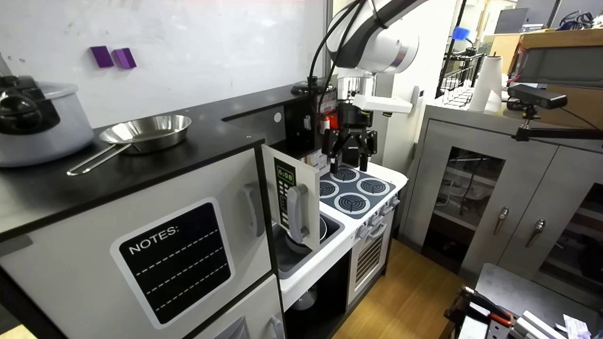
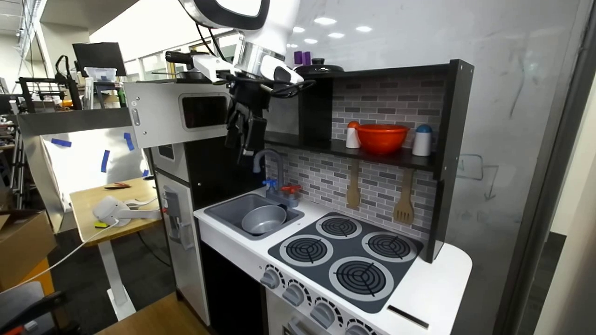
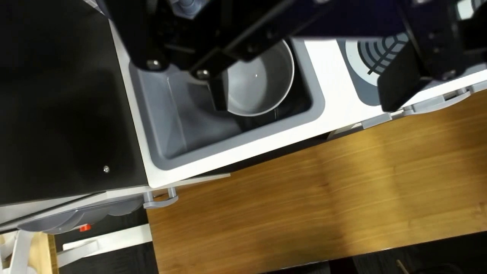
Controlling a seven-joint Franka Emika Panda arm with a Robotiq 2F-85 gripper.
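Over the sink and stove area hangs my gripper (image 1: 348,167), pointing down, its fingers apart and nothing between them. In the wrist view one finger (image 3: 219,94) overlaps the side of a grey pot (image 3: 262,84), and the other lies over the stove's front edge. Exterior view 2 shows the gripper well above the counter, beside the open microwave door (image 2: 162,109). The grey pot (image 2: 264,219) rests tilted in the sink (image 2: 226,213). From the other side, the microwave door (image 1: 308,212) swings outward and partly covers the sink.
Four-ring stove (image 2: 346,220) is bare. On the shelf sit an orange bowl (image 2: 382,139) and two shakers; wooden utensils hang below. The faucet (image 2: 274,159) rises behind the sink. A steel pan (image 1: 150,133) and a large pot (image 1: 62,121) stand on the black top.
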